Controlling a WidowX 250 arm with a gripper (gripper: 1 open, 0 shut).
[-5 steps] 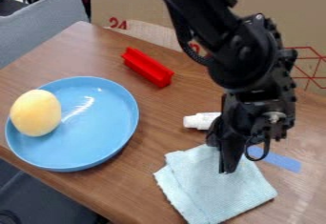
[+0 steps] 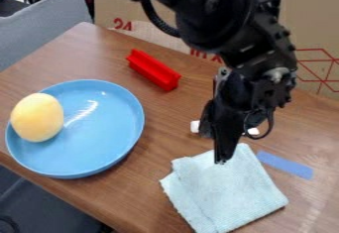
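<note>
The black robot gripper (image 2: 228, 138) hangs at the right of the table, its fingertips just above the upper edge of a folded pale cloth (image 2: 223, 197); whether it holds anything is unclear. Behind it, a white tube (image 2: 197, 127) is partly hidden. At the left a blue plate (image 2: 95, 134) carries a pale yellow round object (image 2: 38, 117).
A red block (image 2: 154, 69) lies at the back of the wooden table (image 2: 119, 192). A flat blue strip (image 2: 286, 165) is right of the cloth. A cardboard panel (image 2: 307, 19) stands behind, and a grey seat (image 2: 34, 44) is at the left.
The gripper has moved up and slightly left from low over the cloth, now covering more of the white tube. The other objects look unmoved.
</note>
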